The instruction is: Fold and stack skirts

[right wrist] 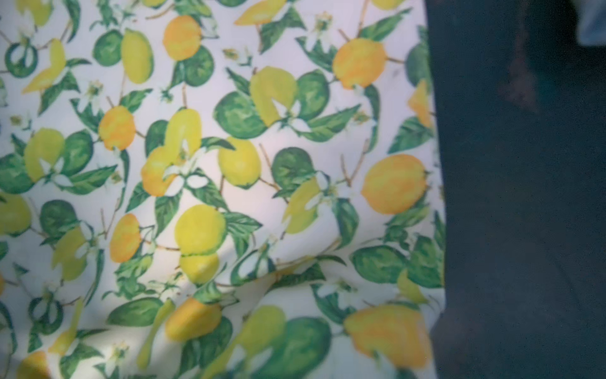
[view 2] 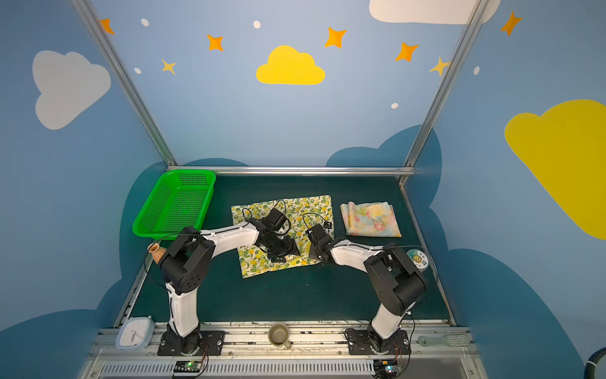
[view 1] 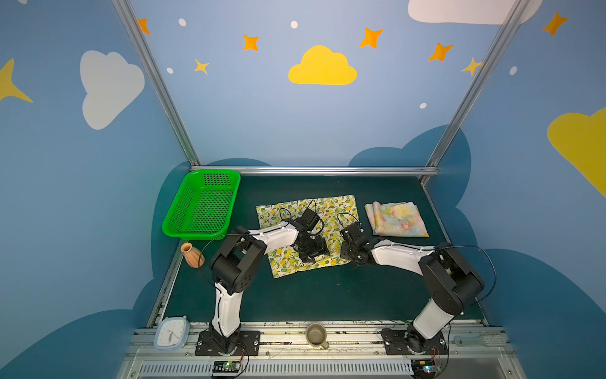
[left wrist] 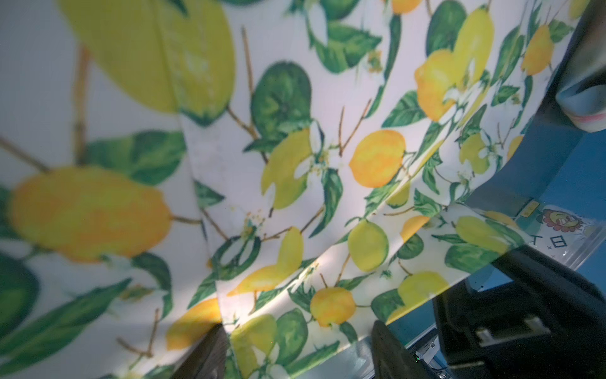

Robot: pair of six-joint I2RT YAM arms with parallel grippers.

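Note:
The lemon-print skirt point(view 1: 306, 208) lies spread over the middle of the mat. My left gripper point(view 1: 315, 251) is low over its middle; in the left wrist view its open fingers straddle lemon fabric point(left wrist: 353, 252) at the bottom edge. My right gripper point(view 1: 349, 251) is low by the skirt's right side; its fingers are outside the right wrist view, so whether it is open or shut is unclear. That view shows slightly wrinkled fabric point(right wrist: 252, 189) and its edge against the dark mat. A pastel folded cloth point(view 1: 396, 219) lies at the back right.
A green basket point(view 1: 200, 202) stands empty at the back left, a terracotta vase point(view 1: 192, 255) in front of it. A grey mug point(view 1: 315, 334) and a small clock point(view 1: 171, 332) sit on the front rail. The mat point(view 1: 322, 300) is clear in front of the skirt.

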